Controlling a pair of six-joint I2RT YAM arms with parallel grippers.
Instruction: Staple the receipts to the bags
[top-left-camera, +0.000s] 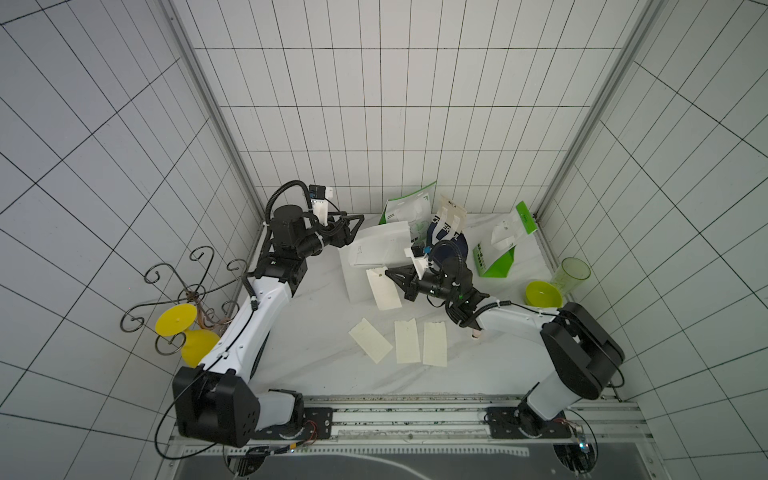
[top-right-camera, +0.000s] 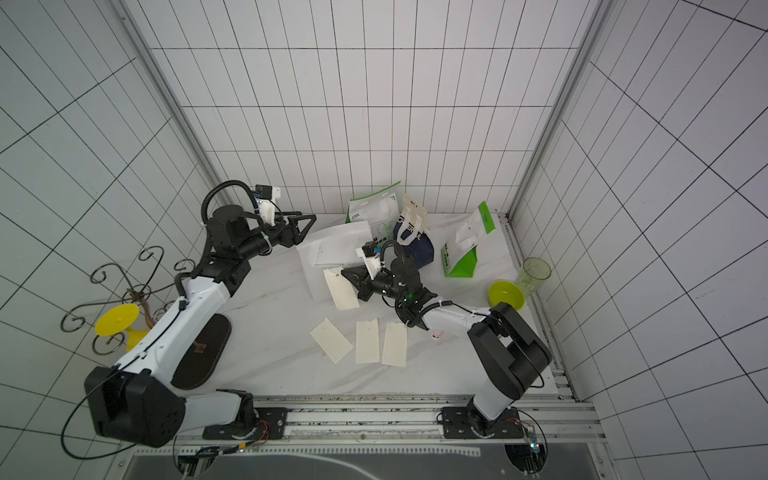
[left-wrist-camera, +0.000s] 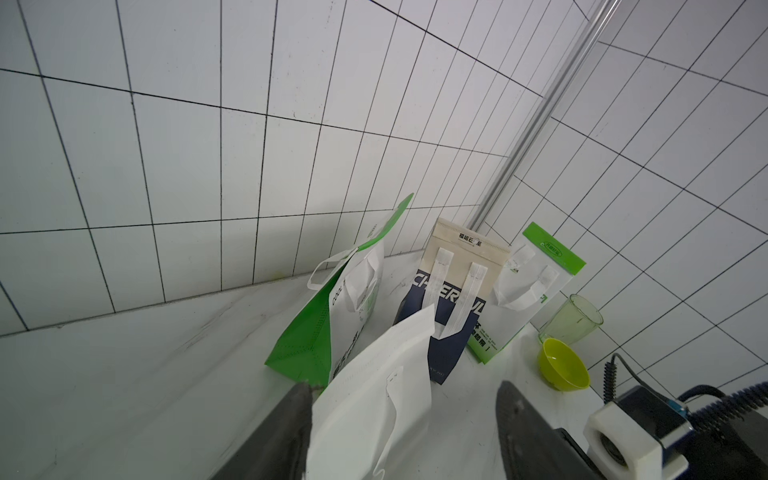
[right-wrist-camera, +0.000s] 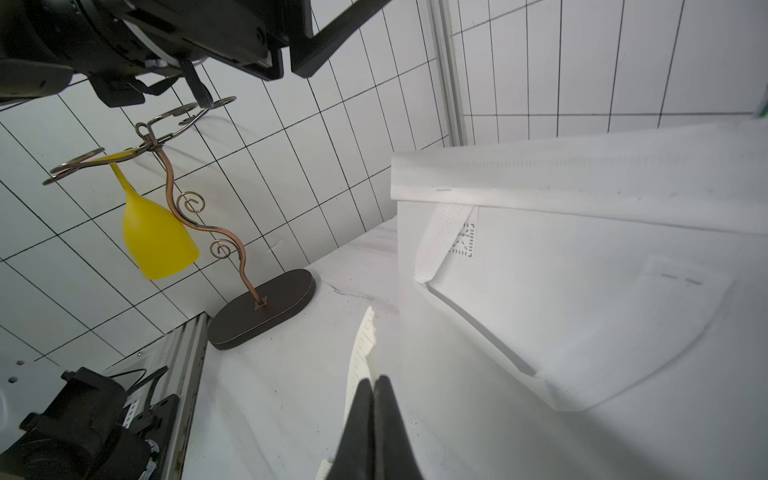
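A pale receipt (top-left-camera: 385, 292) hangs from my right gripper, whose narrow fingers are closed on it; its upper edge (right-wrist-camera: 364, 340) rises behind the tips. The receipt is in front of the large white bag (right-wrist-camera: 544, 240), which stands upright with a folded top and a loop handle. My left gripper (top-left-camera: 359, 225) is open at the bag's upper left corner. In the left wrist view, the white bag's edge (left-wrist-camera: 380, 400) shows between its parted fingers; whether they touch it I cannot tell. Three more receipts (top-left-camera: 369, 340) lie flat on the table.
Behind stand a green-and-white bag (top-left-camera: 408, 209), a navy bag (left-wrist-camera: 448, 312) and another green-trimmed bag (top-left-camera: 500, 240). At the right are a yellow-green bowl (top-left-camera: 543, 296) and a clear cup (top-left-camera: 571, 275). A curly metal stand with yellow cups (right-wrist-camera: 160, 236) stands at the left.
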